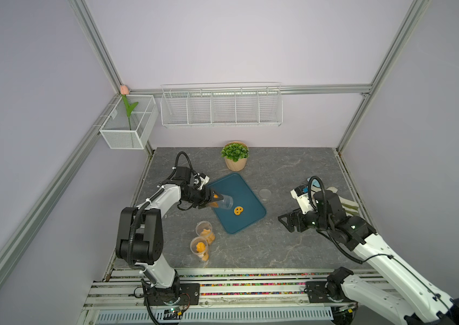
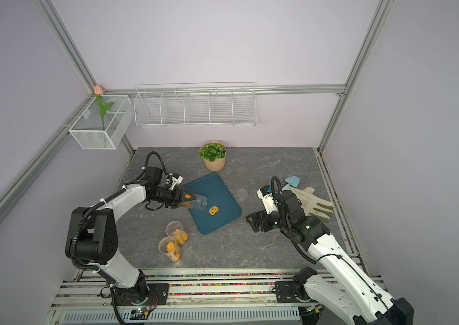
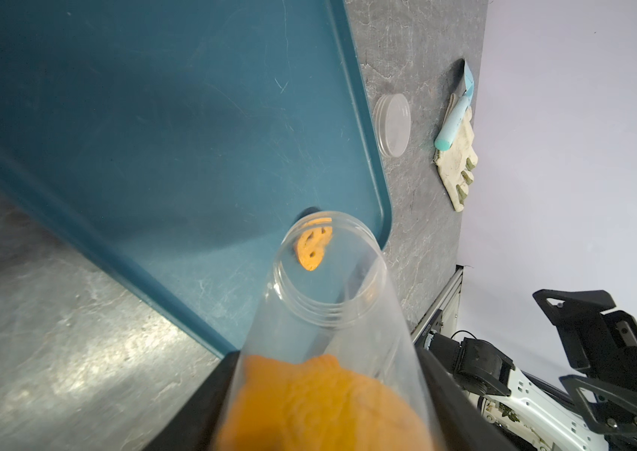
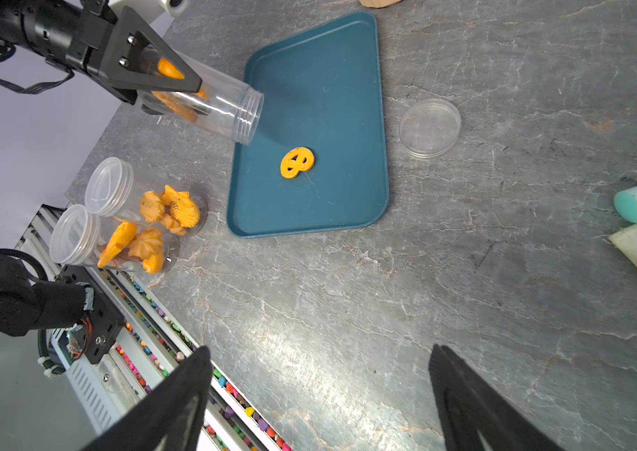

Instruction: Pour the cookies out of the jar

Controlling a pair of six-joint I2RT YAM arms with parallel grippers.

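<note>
My left gripper (image 1: 210, 199) is shut on a clear open jar (image 4: 220, 105), held tilted over the blue tray (image 4: 310, 203) with its mouth toward the right. Orange cookies (image 3: 318, 406) lie inside the jar's gripped end. One pretzel-shaped cookie (image 4: 297, 162) lies on the tray. A clear lid (image 4: 429, 127) rests right of the tray. My right gripper (image 1: 291, 219) hangs open over the right side of the counter, away from the jar, nothing between its fingers.
Two lidded jars of cookies (image 1: 199, 246) stand near the front left. A potted plant (image 1: 234, 155) is at the back. A glove (image 2: 316, 203) and a blue trowel (image 2: 292, 181) lie at the right. The front middle counter is clear.
</note>
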